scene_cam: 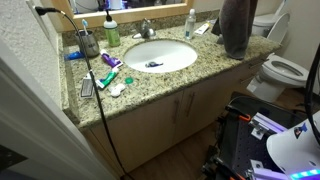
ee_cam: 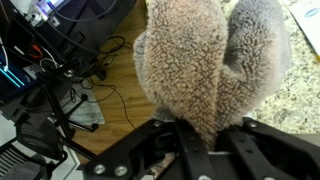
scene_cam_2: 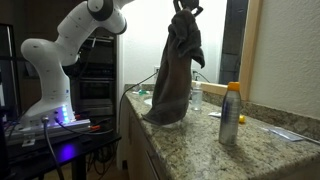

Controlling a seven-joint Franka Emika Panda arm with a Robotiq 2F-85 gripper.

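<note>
A grey towel (scene_cam_2: 176,75) hangs from my gripper (scene_cam_2: 187,8), which is shut on its upper part. Its lower end reaches down to about the counter's front edge in exterior view 2; whether it touches the counter I cannot tell. In the wrist view the bunched towel (ee_cam: 205,65) fills the middle and hides the fingertips. At the top right of exterior view 1 the towel (scene_cam: 237,28) shows near the counter's right end, while the gripper itself is out of that view.
A granite counter (scene_cam: 205,62) holds a white sink (scene_cam: 175,56). Left of the sink lie a green tube (scene_cam: 108,78), a purple item (scene_cam: 110,60) and several small things. A metal bottle (scene_cam_2: 230,115) stands on the counter. A toilet (scene_cam: 280,72) is at the right.
</note>
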